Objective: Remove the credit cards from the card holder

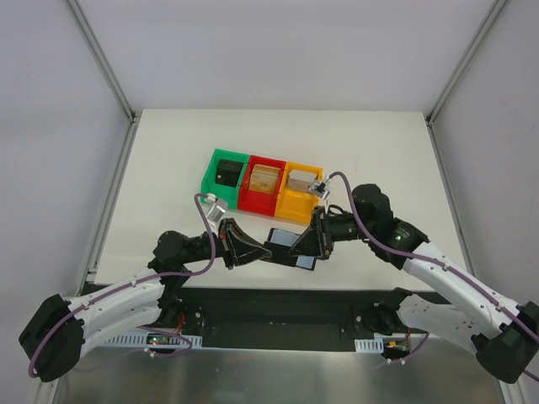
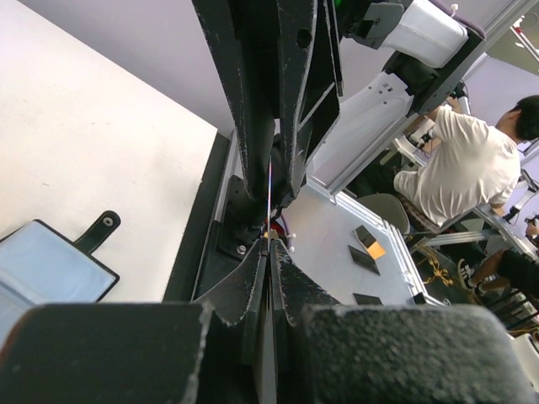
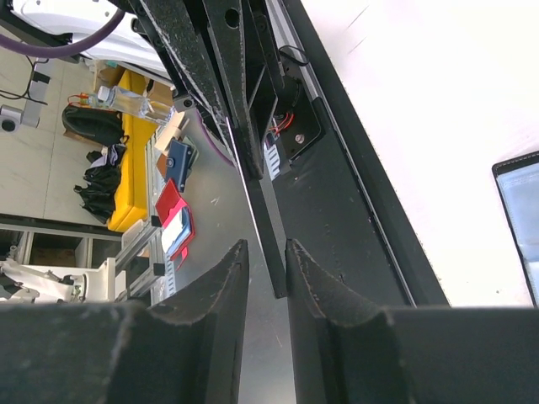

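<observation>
A thin black card (image 1: 280, 254) bridges the space between my two grippers, above the open card holder (image 1: 305, 262) with its pale clear sleeves. My left gripper is shut on one end of the card, which shows edge-on in the left wrist view. In the right wrist view the card (image 3: 268, 231) slants down from the left fingers, and its other end lies between the parted fingertips of my right gripper. That gripper is partly open, with a gap beside the card. The holder's strap (image 2: 99, 231) lies on the table; the arms partly cover the holder from above.
Behind the holder stand a green bin (image 1: 210, 181) with dark contents, a red bin (image 1: 257, 203) and a yellow bin (image 1: 295, 206), each with something inside. White table (image 1: 185, 135) is bare behind and beside them. The table's front edge is close to both grippers.
</observation>
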